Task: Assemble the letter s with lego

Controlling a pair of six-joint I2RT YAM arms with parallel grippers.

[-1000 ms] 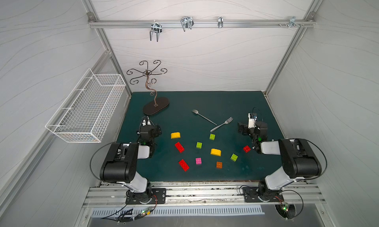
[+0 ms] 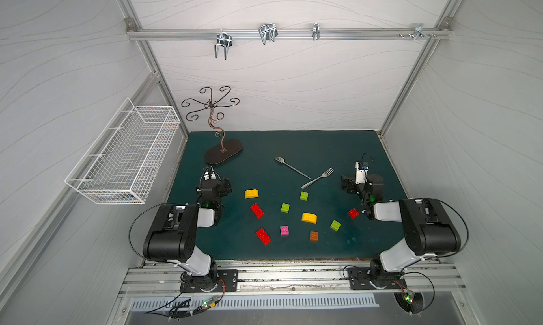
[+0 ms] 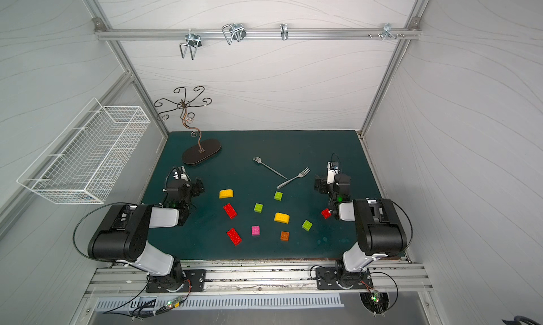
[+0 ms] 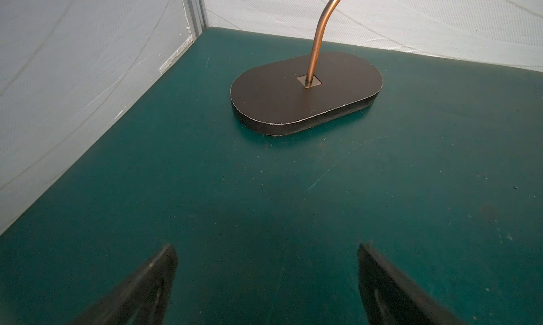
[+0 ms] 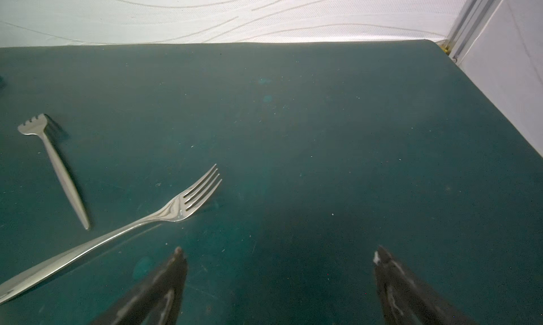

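Loose bricks lie spread over the middle and front of the green mat: red bricks (image 2: 256, 210), yellow bricks (image 2: 309, 217), lime bricks (image 2: 303, 195), a pink brick (image 2: 284, 230) and an orange one (image 2: 314, 235). A small red brick (image 2: 353, 213) lies by the right arm. My left gripper is open and empty at the left side, facing the stand's base. My right gripper is open and empty at the right side, with a small red brick near it in both top views.
Two forks (image 5: 186, 200) lie behind the bricks. A curly metal stand on an oval base (image 4: 282, 99) occupies the back left. A wire basket (image 2: 84, 183) hangs on the left wall. The back right of the mat is clear.
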